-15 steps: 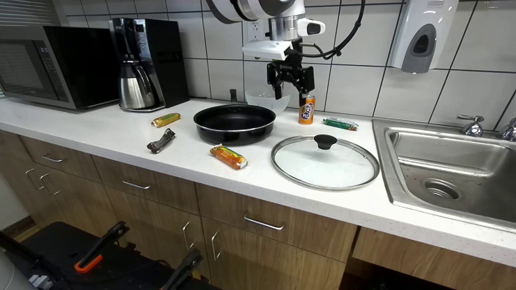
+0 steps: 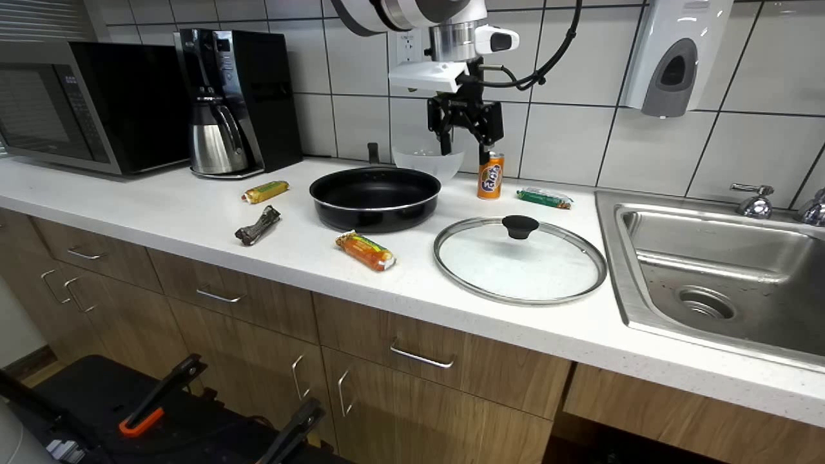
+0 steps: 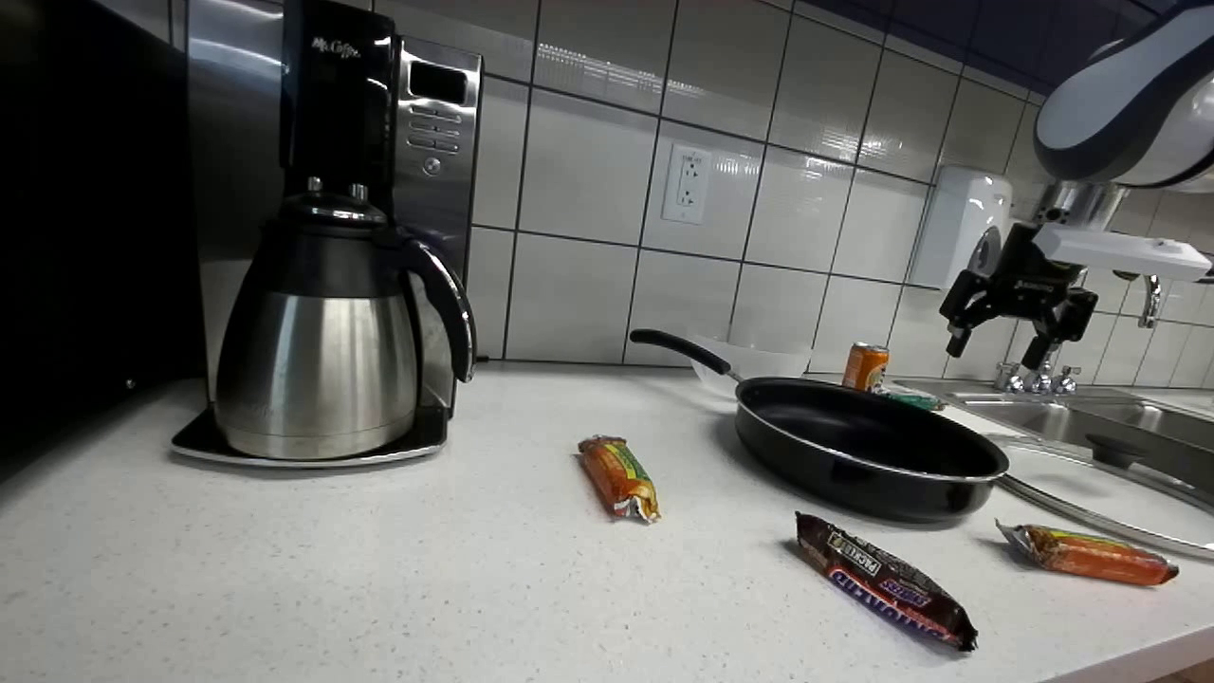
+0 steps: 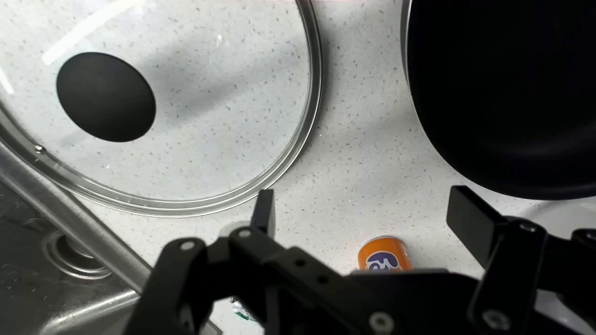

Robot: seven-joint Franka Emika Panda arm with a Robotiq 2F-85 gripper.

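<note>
My gripper (image 2: 465, 148) hangs open above the back of the counter, its fingers spread and nothing between them. In the wrist view the orange soda can (image 4: 385, 253) shows partly, its lower part covered by the gripper body. A black frying pan (image 2: 376, 200) stands uncovered and looks empty inside. Flat on the counter between pan and sink lies a glass lid (image 2: 519, 260) with a black knob (image 2: 520, 225). Snack bars lie around the pan: a yellow one (image 2: 265, 192), a dark brown one (image 3: 885, 581), an orange one (image 2: 365, 251) and a green one (image 2: 544, 198).
A translucent bowl (image 2: 427, 160) sits behind the pan, near the tiled wall. The steel sink (image 2: 628, 305) borders the lid on the right. Far left are a coffee maker (image 2: 236, 100) and a microwave (image 2: 131, 104). Open counter lies left of the pan.
The gripper looks almost unmoved, with only a very slight shift. Pan, lid, can and snack bars are where they were.
</note>
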